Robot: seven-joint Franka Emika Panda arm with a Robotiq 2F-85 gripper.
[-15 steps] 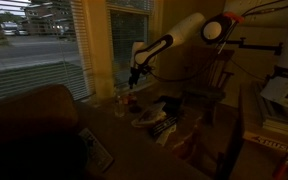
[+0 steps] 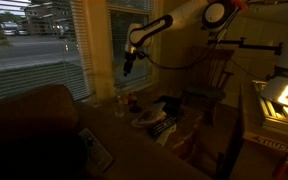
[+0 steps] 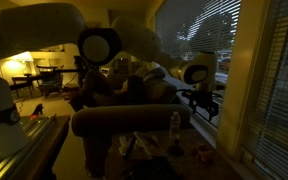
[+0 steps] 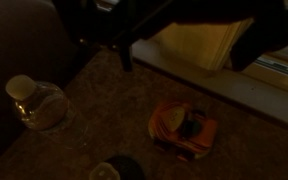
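Note:
My gripper (image 2: pixel 131 68) hangs in the air before the window, above the far end of the table; in exterior view 2 the gripper (image 3: pixel 210 103) shows near the blinds. Its dark fingers spread across the top of the wrist view, open, and nothing shows between them. Below lies a small orange-red object (image 4: pixel 182 130) with dark parts, apart from the fingers. A clear bottle with a pale cap (image 4: pixel 44 104) stands to its left. At the lower edge is a small round-topped item (image 4: pixel 105 172), only partly visible.
Dark items and a pale one (image 2: pixel 149 116) clutter the table nearer the camera. A brown couch (image 2: pixel 29 130) stands at the left, with a remote-like object (image 2: pixel 96 150) close by. The window sill (image 4: pixel 199 82) borders the table's far side. The room is dim.
The gripper and forearm have risen a little and shifted slightly left in exterior view 1, away from the tabletop. The objects on the table show no clear movement.

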